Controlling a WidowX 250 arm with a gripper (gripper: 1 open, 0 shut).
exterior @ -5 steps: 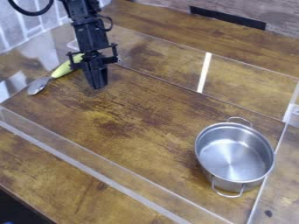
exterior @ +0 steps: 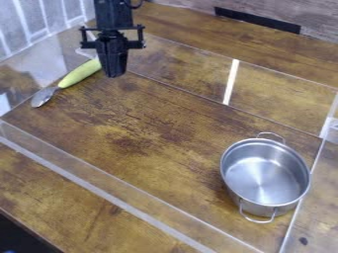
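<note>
My black gripper (exterior: 114, 67) hangs near the top left of the camera view, above the wooden table and a little to the right of a yellow-green object (exterior: 81, 72). Its fingers point down and look shut, with nothing visible between them. A spoon-like silver utensil (exterior: 42, 97) lies just below and left of the yellow-green object, on the table. A steel pot (exterior: 264, 174) with two loop handles stands at the lower right.
The middle of the wooden table (exterior: 145, 148) is clear. A clear panel or sheet edge runs around the work area, with a white strip (exterior: 231, 82) at the upper right.
My gripper has risen up the view, away from the table, uncovering more of the yellow-green object. The utensil and the pot have not moved.
</note>
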